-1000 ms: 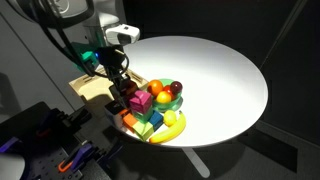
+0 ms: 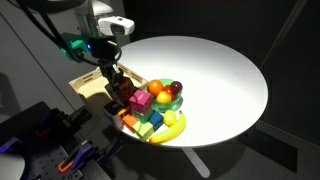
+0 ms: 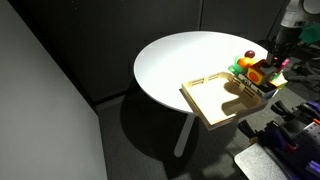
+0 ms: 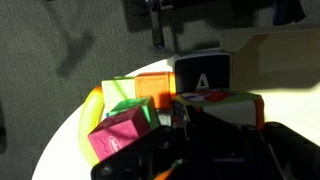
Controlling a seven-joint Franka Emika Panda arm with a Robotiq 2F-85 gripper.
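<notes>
In exterior view 1 my gripper (image 2: 119,79) points down at the table's near-left edge, shut on a multicoloured block (image 2: 123,88). The wrist view shows the multicoloured block (image 4: 232,99) with red and pale faces between the dark fingers, which hide much of it. Close by are a black block with a letter A (image 4: 202,71), an orange block (image 4: 154,85), a pink-red block (image 4: 118,132) and a green-edged block (image 4: 133,106). Whether the held block clears those beneath it is hard to tell.
A wooden tray (image 3: 203,113) lies beside the blocks, empty as far as shows. A green bowl (image 2: 175,103) holds fruit, including an orange (image 2: 155,86). A banana (image 2: 170,130) curves along the near edge. The table's far side (image 2: 215,75) is clear.
The arm has shifted slightly up and to the left in exterior view 1, and the multicoloured block shows a little higher at the gripper. The fruit and other blocks look unmoved.
</notes>
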